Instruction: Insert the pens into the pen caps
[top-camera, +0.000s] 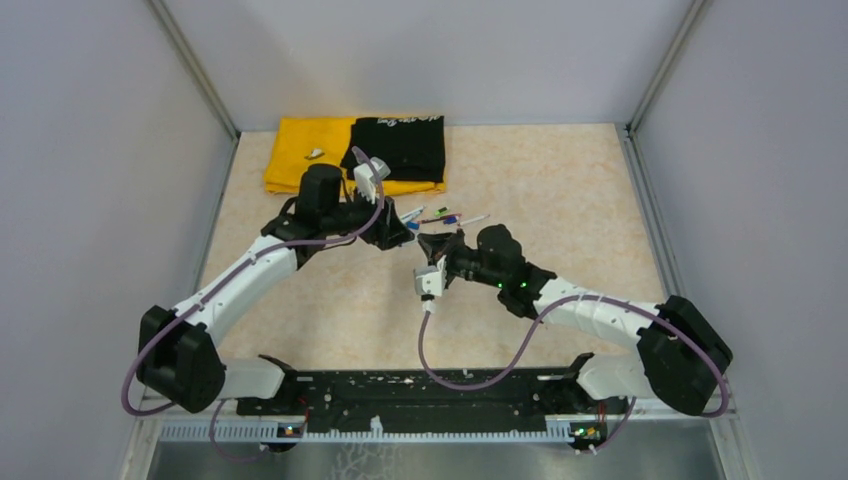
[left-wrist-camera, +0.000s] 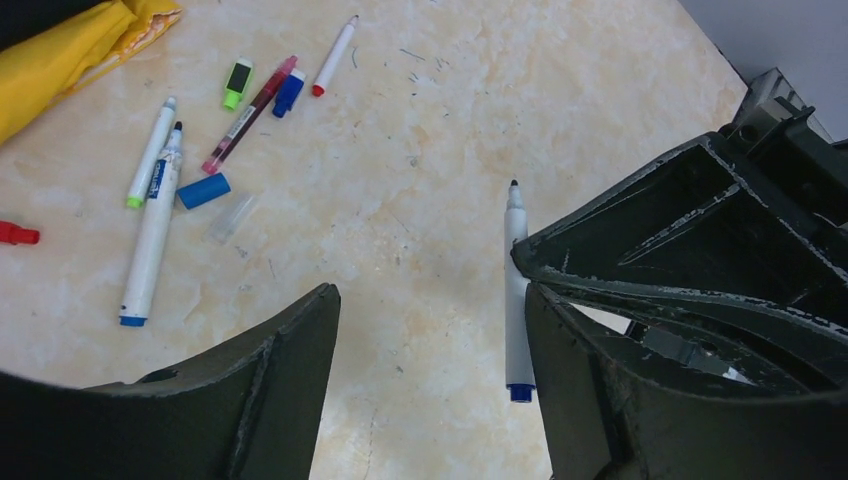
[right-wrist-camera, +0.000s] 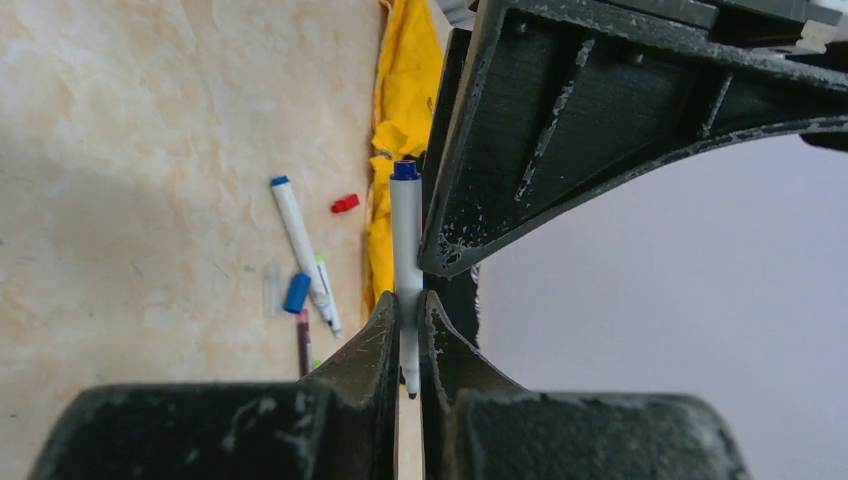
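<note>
A white pen with a blue end (right-wrist-camera: 406, 230) is held by my right gripper, which is shut on its body. The pen's dark tip shows just past the pads. In the left wrist view this pen (left-wrist-camera: 517, 340) stands upright near the right finger of my left gripper. That gripper is open, its middle empty. Whether finger and pen touch, I cannot tell. On the table lie a blue pen cap (left-wrist-camera: 203, 191), a dark-blue cap (left-wrist-camera: 288, 93), a green-black cap (left-wrist-camera: 238, 83) and a red cap (left-wrist-camera: 18, 233).
A thick white pen (left-wrist-camera: 152, 235), a green-ended pen (left-wrist-camera: 152, 153), a pink pen (left-wrist-camera: 250, 115), a red-ended pen (left-wrist-camera: 336, 57) and a clear cap (left-wrist-camera: 233, 217) also lie there. Yellow and black cloth (top-camera: 398, 150) covers the back left. The table's front is clear.
</note>
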